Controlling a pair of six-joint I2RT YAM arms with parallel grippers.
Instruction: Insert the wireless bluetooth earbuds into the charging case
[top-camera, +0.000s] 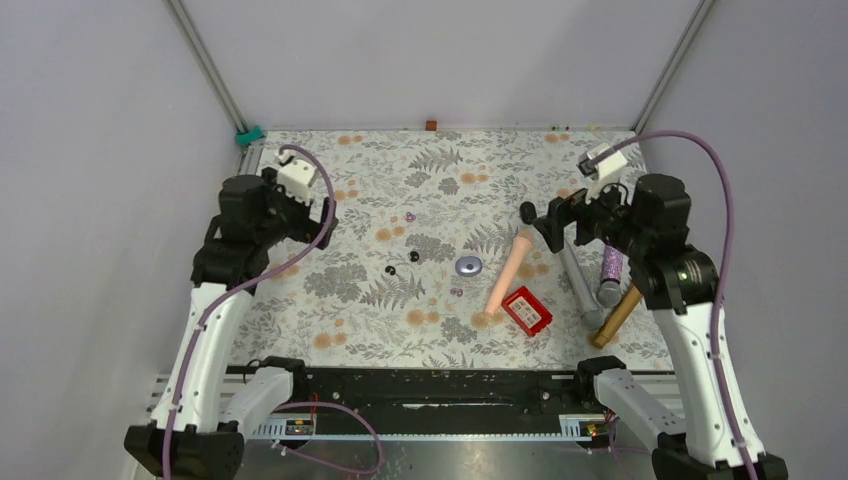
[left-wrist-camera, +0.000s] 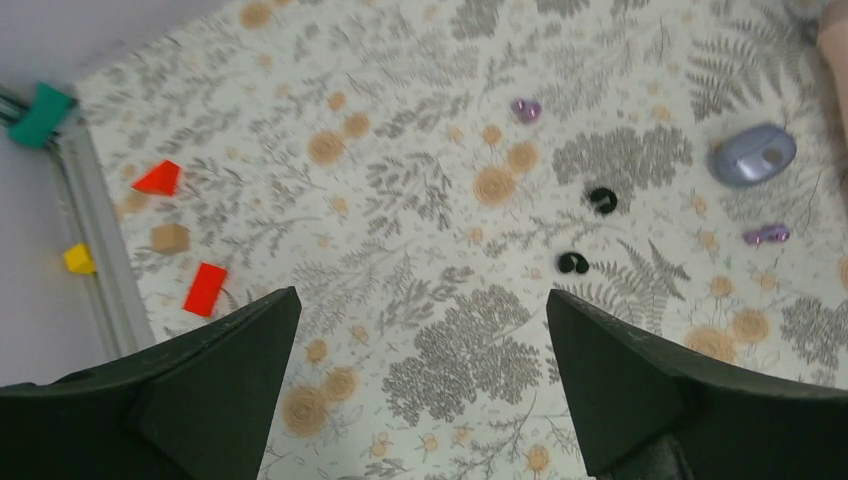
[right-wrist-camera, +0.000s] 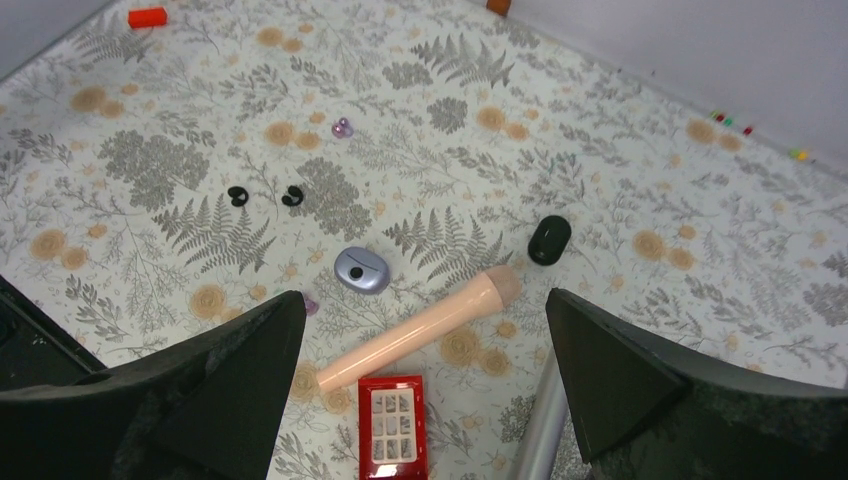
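Observation:
Two small black earbuds, one (top-camera: 390, 270) nearer the front and one (top-camera: 414, 256) just behind it, lie apart on the table left of centre. Two tiny purple pieces, one (top-camera: 409, 217) farther back and one (top-camera: 456, 292) farther forward, look like another pair. A grey-lilac oval case (right-wrist-camera: 362, 270) rests at mid-table; a black oval case (right-wrist-camera: 550, 240) lies farther right and back. Both appear closed. My left gripper (top-camera: 327, 225) hovers over the left side, open and empty. Open too, my right gripper (top-camera: 547, 228) is above the table near the black case, nothing between its fingers.
Beside the lilac case lies a peach-coloured rod (top-camera: 509, 272), with a red tray (top-camera: 527, 311) in front of it. A grey tube (top-camera: 582, 290), a purple bottle (top-camera: 611, 272) and a brown roll (top-camera: 618, 317) crowd the right. Red blocks (left-wrist-camera: 205, 290) sit far left. Centre-back is clear.

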